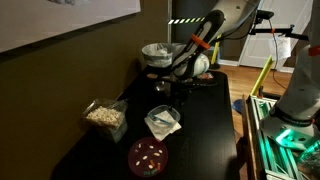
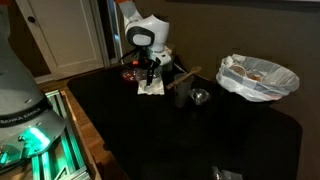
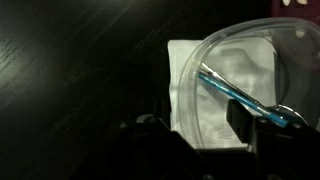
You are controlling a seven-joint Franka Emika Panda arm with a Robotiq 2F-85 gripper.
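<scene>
A clear plastic bowl [image 3: 186, 88] rests on a white napkin [image 3: 181, 52]. Inside the bowl lies a spoon [image 3: 236, 93] with a blue-toned handle. My gripper is open, and in the wrist view its dark fingers [image 3: 243, 122] appear on either side of the bowl's near rim. Whether they touch it cannot be told. From exterior view 1, the bowl [image 1: 161, 120] sits at mid-table with my gripper [image 1: 176, 96] just behind it. Exterior view 2 has the gripper [image 2: 151, 76] over the napkin [image 2: 151, 87], the bowl being hard to make out.
A red plate [image 1: 148, 157] with small pieces on it is close to the bowl. Against the wall stands a clear tub [image 1: 107, 119] of pale bits. A dark cup [image 2: 182, 93], metal bowl [image 2: 200, 96] and lined basket [image 2: 257, 80] are farther along. Much of the black table is bare.
</scene>
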